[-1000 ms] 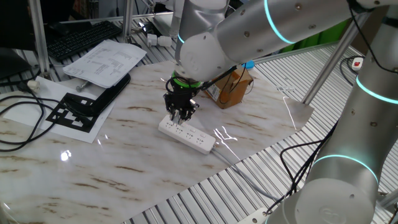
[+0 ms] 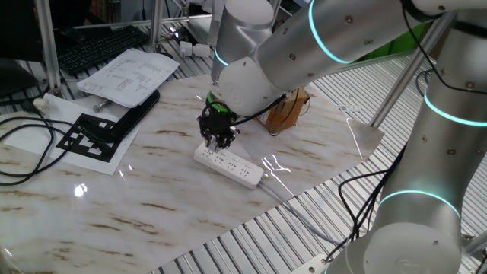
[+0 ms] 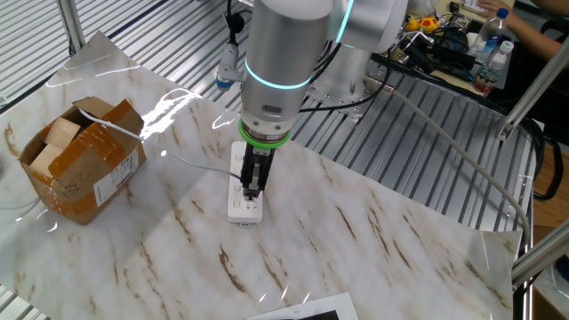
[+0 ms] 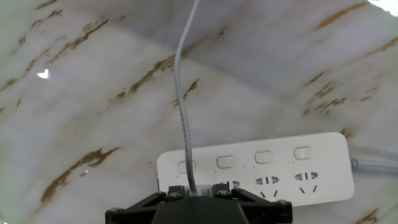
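A white power strip [image 2: 242, 170] with several sockets lies on the marble-patterned table. My gripper [image 2: 214, 144] points down over the strip's end away from its own cord. In the wrist view, the gripper is shut on a pale plug [image 4: 204, 188], mostly hidden by the fingers, and a thin grey cable [image 4: 185, 118] runs up from it. The plug is right over the end socket of the strip [image 4: 245, 163]; whether its pins are in the holes is hidden. From one side, the gripper [image 3: 252, 190] covers part of the strip [image 3: 237, 162].
An open cardboard box [image 3: 89, 169] stands on the table, and the thin cable passes over it. A marker sheet [image 2: 95, 144], a black device and papers [image 2: 128, 76] lie to the left. The strip's cord [image 2: 293, 209] trails off the table edge. The table's front is clear.
My gripper has shifted slightly left and a little down, toward the strip's far end. The power strip and box have stayed in place.
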